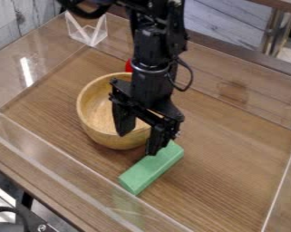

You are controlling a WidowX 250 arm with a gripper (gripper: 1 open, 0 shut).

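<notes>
My black gripper [138, 127] hangs low over the front of the tan bowl [101, 98], its open fingers reaching down toward the green block [149, 171], which lies on the wooden table just in front of the bowl. The arm covers much of the bowl's middle and right side. A small part of a red object [130, 65] shows behind the arm, beyond the bowl.
A clear plastic holder [84, 27] stands at the back left. The wooden table [232, 145] is clear on the right and at the left. A dark cable lies at the lower left corner.
</notes>
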